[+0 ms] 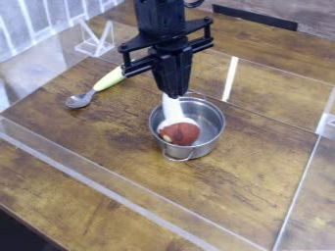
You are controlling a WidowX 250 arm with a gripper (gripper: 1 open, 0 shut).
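A black robot gripper (171, 78) hangs from the top centre of the view, above a steel pot (207, 126); its fingers are shut, with no object visible between them. Inside the pot are a reddish round item (181, 131) and a white elongated piece that reaches up toward the gripper's tip; whether it touches the fingers I cannot tell.
A spoon (78, 99) with a pale yellow-green handle lies at the left. A white wire stand (96, 41) is at the upper left. The wooden table (131, 196) is clear in front, with clear panel edges around it.
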